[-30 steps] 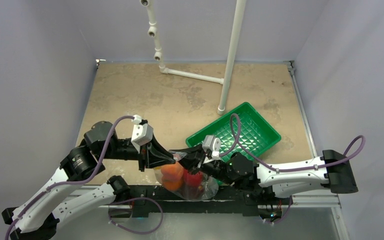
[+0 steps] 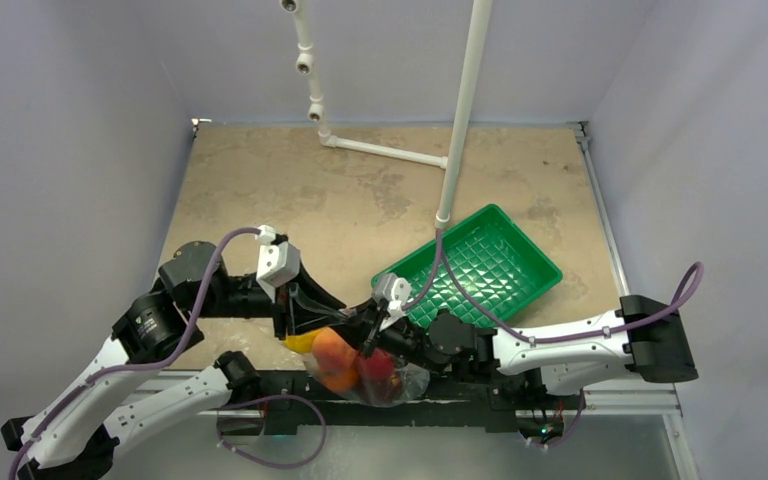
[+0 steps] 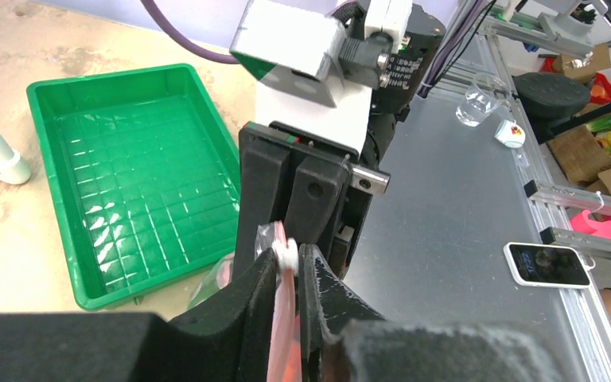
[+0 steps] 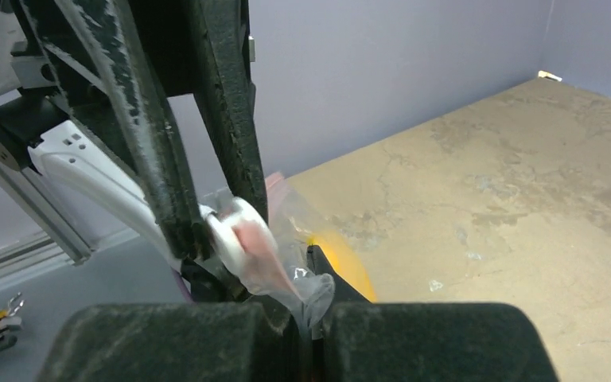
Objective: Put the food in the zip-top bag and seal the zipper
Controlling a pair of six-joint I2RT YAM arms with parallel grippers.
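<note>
The clear zip bag (image 2: 412,386) hangs at the front of the table with food in it: an orange item (image 2: 332,353), a red one (image 2: 376,365) and a yellow one (image 2: 301,342). Its white zipper slider (image 4: 243,231) is between the fingertips of my left gripper, which are apart; whether they touch it I cannot tell. Close beside it, my right gripper is shut on the bag's clear film. In the top view the two grippers meet tip to tip and hide the bag's top edge.
A green tray (image 2: 550,277), seemingly empty, sits behind the right arm. White pipes (image 2: 463,120) stand at the back of the table. The table's left is clear. A phone (image 3: 546,264) lies beyond the front edge.
My right arm has moved left, closing up on the left gripper. The bag and its food have shifted slightly left, and more of the yellow item shows. The left arm has barely moved.
</note>
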